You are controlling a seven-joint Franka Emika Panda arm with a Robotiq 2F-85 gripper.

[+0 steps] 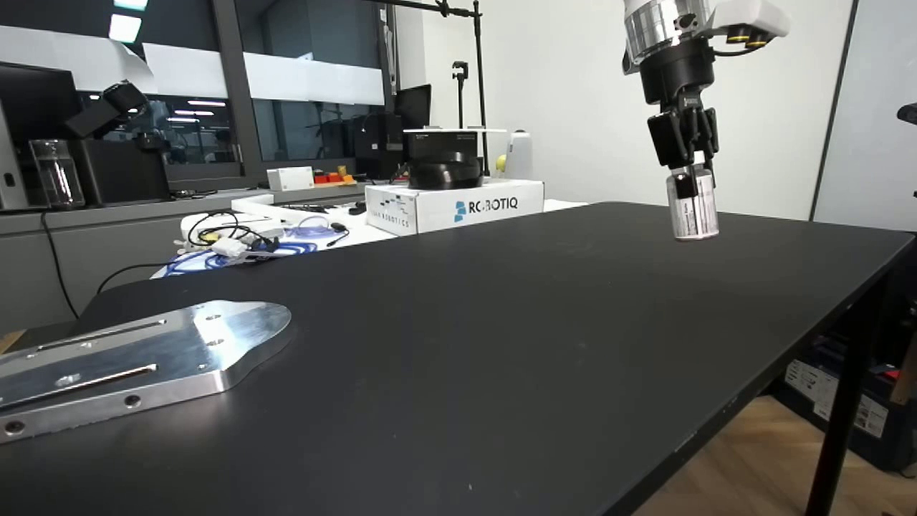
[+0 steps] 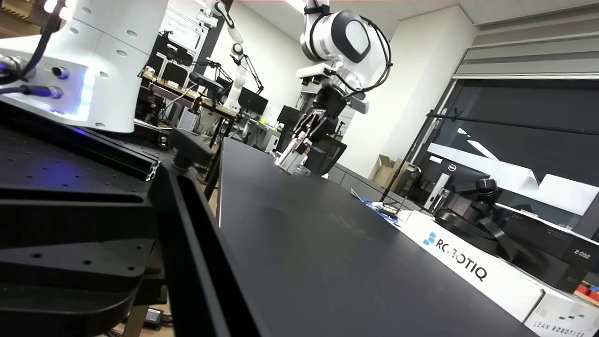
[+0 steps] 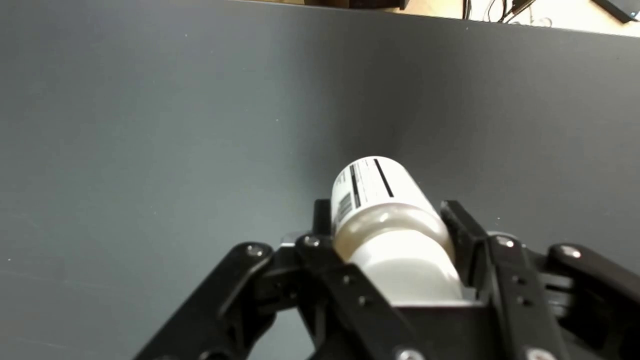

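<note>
A small bottle with a white cap and a white printed label (image 3: 375,186) is clasped between the black fingers of my gripper. In exterior view 1 the bottle (image 1: 694,211) hangs slightly tilted over the far right part of the black table, its bottom end downward, and the gripper (image 1: 690,163) is shut around its upper part. From the other side, exterior view 2 shows the pale bottle (image 2: 290,157) under the arm at the table's far end. The wrist view looks down past the cap, with bare tabletop beyond the label.
The black table (image 1: 481,344) is largely clear. A silver metal plate (image 1: 155,352) lies at its near left. Beyond the back edge stand a white Robotiq box (image 1: 477,206) and tangled blue cables (image 1: 284,254).
</note>
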